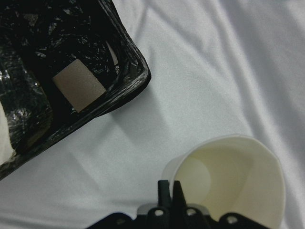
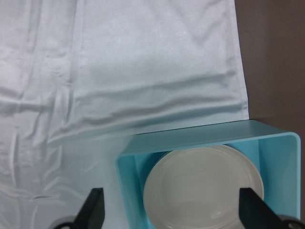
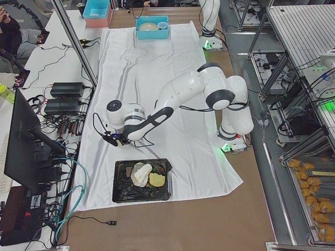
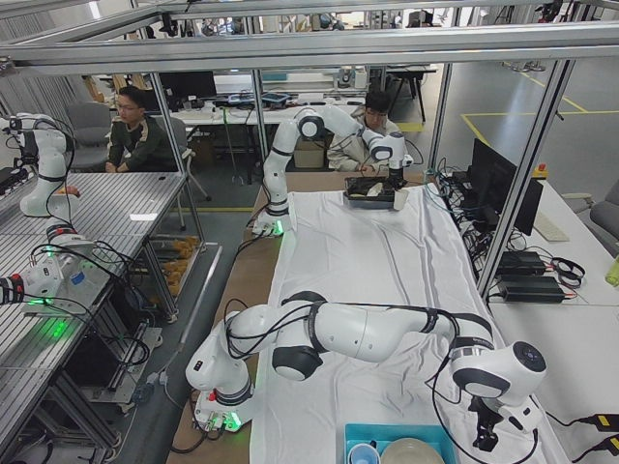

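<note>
My left gripper is shut on the near rim of a white cup (image 1: 228,176), which is held up off the cloth beside the black lined tray (image 1: 128,81); from above in the camera left view the arm mostly hides the cup. The tray (image 3: 141,193) holds crumpled white material (image 3: 140,178) and a yellow piece (image 3: 157,180). My right gripper is open, nothing between its fingers, above the blue bin (image 2: 279,167) with a pale plate (image 2: 200,186) in it. In the camera right view that bin (image 4: 435,435) also holds a small cup (image 4: 363,454).
A white cloth (image 3: 146,78) covers the table, clear in the middle between tray and bin. A monitor (image 3: 23,141), power boxes and cables crowd one side. A metal post rises along that side. A seated person is close behind the tray end in the camera right view.
</note>
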